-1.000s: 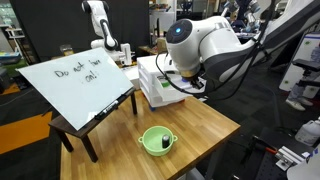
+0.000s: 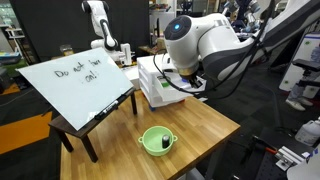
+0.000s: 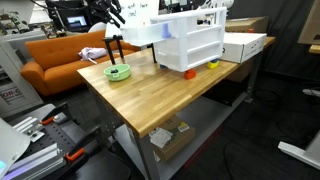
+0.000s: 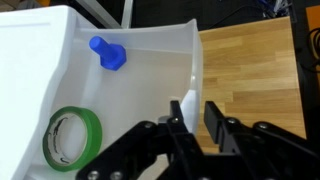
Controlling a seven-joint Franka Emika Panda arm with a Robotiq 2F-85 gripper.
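Note:
An open white drawer [image 4: 135,105] holds a roll of green tape [image 4: 72,138] and a blue piece [image 4: 108,53] in the wrist view. At the drawer's edge is my gripper, its dark fingers parted on both sides of the white wall. Whether they touch the wall cannot be told. From the side, the drawer [image 2: 165,93] juts out of a white unit below the arm, whose gripper is hard to make out there. The second exterior view shows the white drawer unit [image 3: 192,42] on the table.
A light green bowl [image 2: 158,140] with a dark item [image 2: 167,141] inside stands near the table's front. A whiteboard [image 2: 80,85] with handwriting leans on a stand at left. Bare wooden tabletop [image 2: 115,160] lies around the bowl.
The arm's head has shifted very slightly in the exterior view. The bowl and whiteboard have stayed in place, and no clear drawer movement shows.

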